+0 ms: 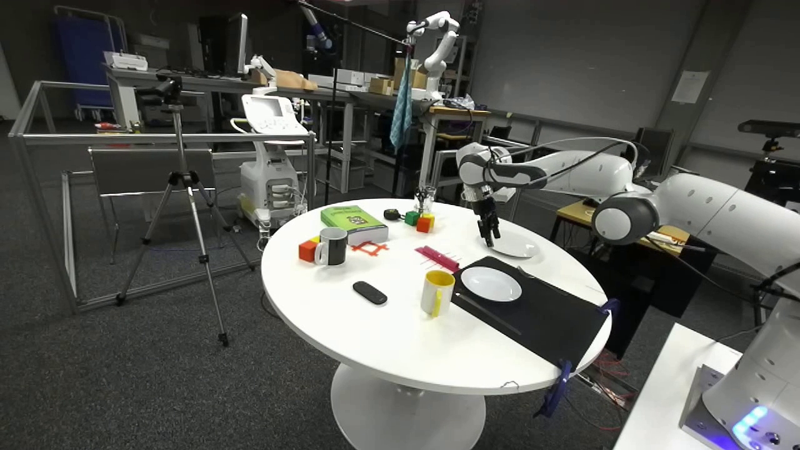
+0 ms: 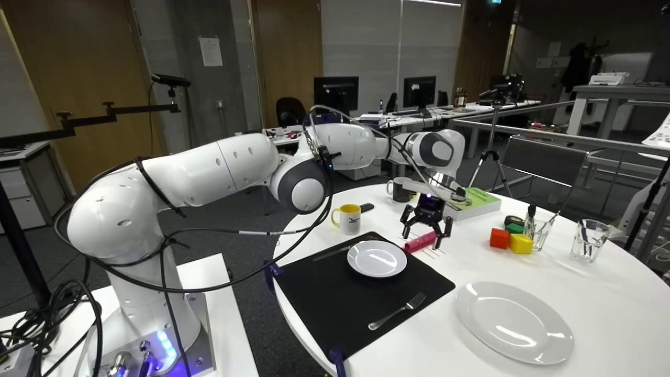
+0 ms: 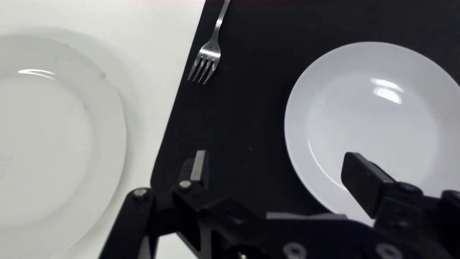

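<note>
A small white plate (image 2: 377, 258) lies flat on the black placemat (image 2: 326, 308), near the mat's far edge. My gripper (image 2: 430, 230) hangs above the table past the plate, its fingers spread and nothing held. In the wrist view the open gripper has one finger over the bare mat and the other over the rim of the small plate (image 3: 375, 116). A fork (image 3: 210, 56) rests on the mat beside the small plate. The larger white plate (image 3: 60, 142) sits on the bare table to the left in that view.
A yellow-lined mug (image 1: 437, 292), a pink item (image 1: 438, 258), coloured blocks (image 2: 509, 240), glasses (image 2: 589, 240), a green book (image 1: 352, 225) and a dark mug (image 1: 330, 247) stand around the table. The front left of the table in exterior view 1 is mostly clear.
</note>
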